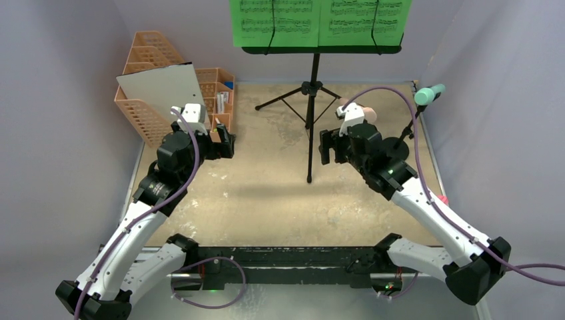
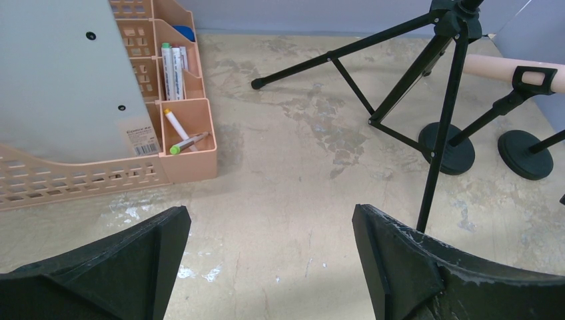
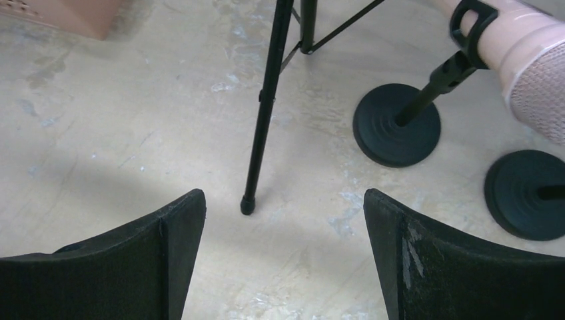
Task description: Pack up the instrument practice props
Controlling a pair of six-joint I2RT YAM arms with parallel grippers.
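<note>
A tan organizer (image 2: 86,185) stands at the back left, holding a white board (image 2: 63,80). Several markers (image 2: 178,70) are in its side compartments, and two more lie in the front one. The black music stand (image 1: 315,75) bears green sheet music (image 1: 276,25) at the back middle. In the right wrist view a pink microphone (image 3: 523,47) sits clipped to a stand with a round base (image 3: 398,125); a green microphone (image 1: 424,97) is farther right. My left gripper is open and empty beside the organizer. My right gripper is open over bare tabletop, near the music stand's front leg.
A small pink-red object (image 1: 443,199) lies by the right edge, partly behind my right arm. The table (image 1: 266,207) is clear in its front and middle. Walls close in at the left, back and right.
</note>
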